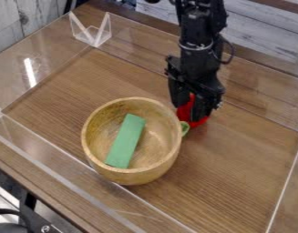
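My black arm reaches down from the top centre to the gripper point(191, 102), which hangs low over a red object point(198, 119) just right of a wooden bowl point(105, 124). A small green piece shows below the red object, at the bowl's rim. A green block point(124, 141) lies in the bowl. Whether the fingers are open or shut on something is not clear.
A wire rack or clear item point(87, 29) stands at the upper left. The wooden table point(224, 187) is otherwise clear to the left and right.
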